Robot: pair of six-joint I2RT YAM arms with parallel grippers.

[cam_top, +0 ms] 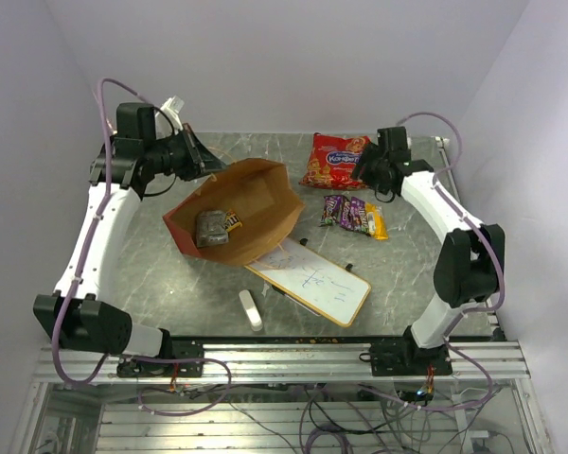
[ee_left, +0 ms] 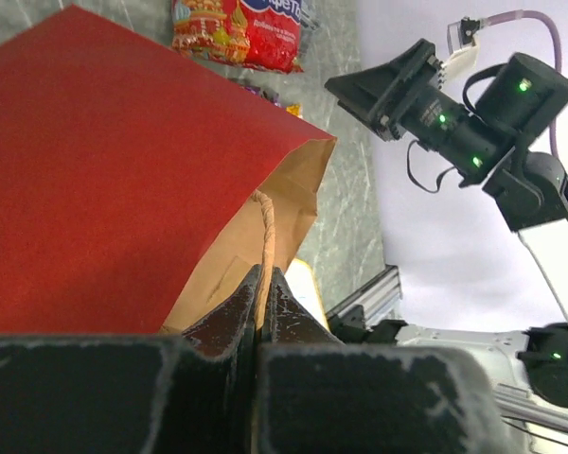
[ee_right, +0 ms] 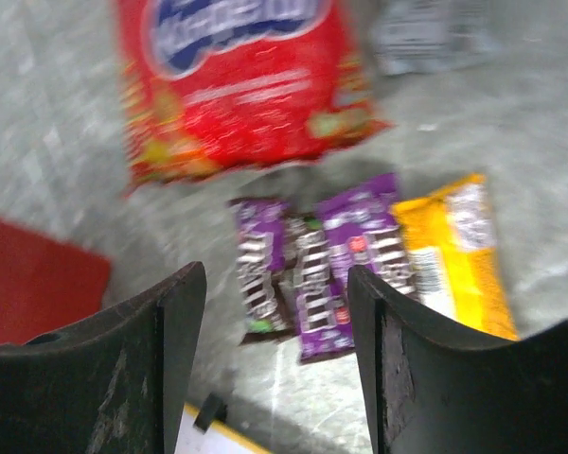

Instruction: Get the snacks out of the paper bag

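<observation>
The open paper bag (cam_top: 256,199), red outside and brown inside, lies tilted on the left-centre table, holding a grey pack (cam_top: 211,227) and a small yellow pack (cam_top: 232,220). My left gripper is shut on its twisted rope handle (ee_left: 263,232) at the back-left. A red candy bag (cam_top: 333,161) lies at the back right, with purple snack packs (ee_right: 369,246) and a yellow pack (ee_right: 454,255) in front of it. My right gripper hangs part open above these, nothing seen between its fingers.
A whiteboard (cam_top: 317,284) lies in front of the bag, a white eraser-like object (cam_top: 251,310) near the front edge. Bare table shows at front left and right.
</observation>
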